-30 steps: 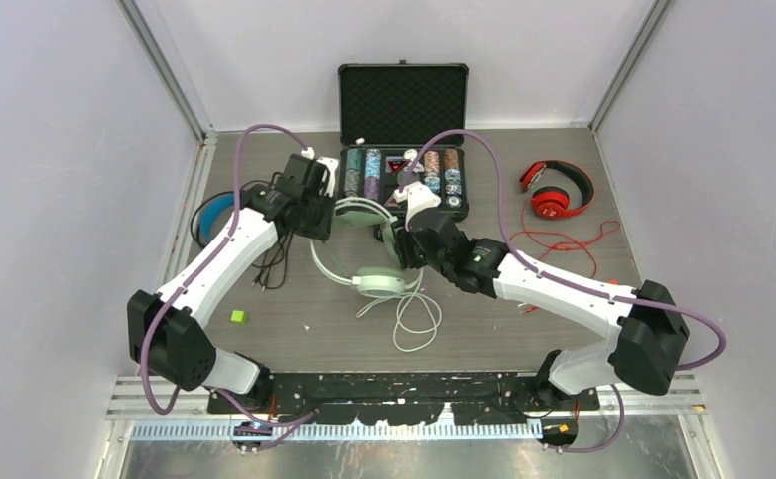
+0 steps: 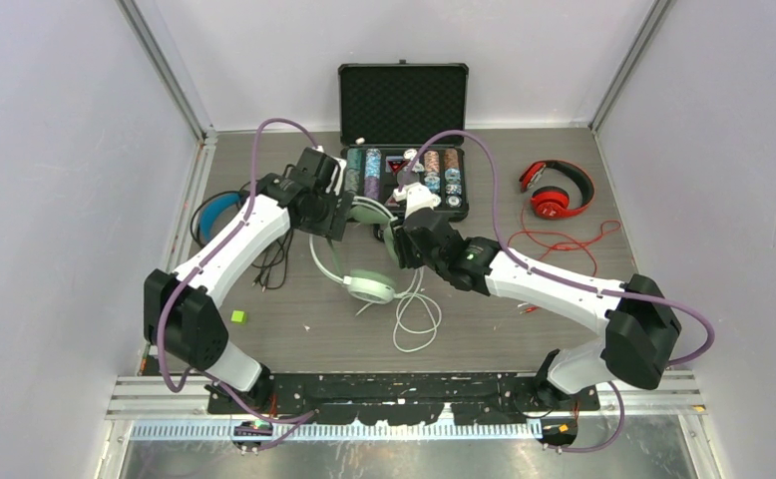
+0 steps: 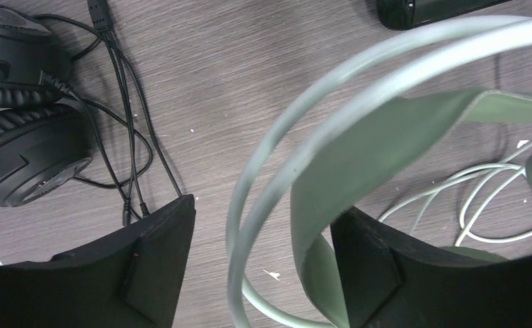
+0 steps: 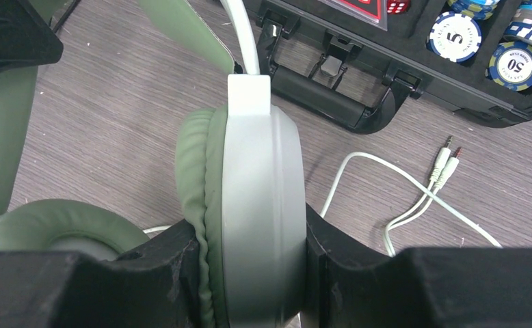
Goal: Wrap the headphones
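The green-and-white headphones (image 2: pixel 370 285) are raised between both arms, their white headband (image 3: pixel 297 164) curving through the left wrist view. My left gripper (image 2: pixel 335 222) is at the band, its fingers parted in the left wrist view with band and green padding between and beyond them; contact is unclear. My right gripper (image 2: pixel 404 249) is shut on an earcup (image 4: pixel 263 191), white outside and padded green. The white cable (image 2: pixel 414 339) lies looped on the table below, with two plugs (image 4: pixel 441 164) in the right wrist view.
An open poker chip case (image 2: pixel 402 100) stands at the back. Red headphones (image 2: pixel 554 203) with red cable lie right. Black-and-blue headphones (image 2: pixel 219 210) with black cables lie left. A small green cube (image 2: pixel 238 316) sits front left, with clear table around it.
My left arm has shifted slightly toward the right and its elbow has moved, the gripper staying by the band. The right gripper holds nearly still on the earcup.
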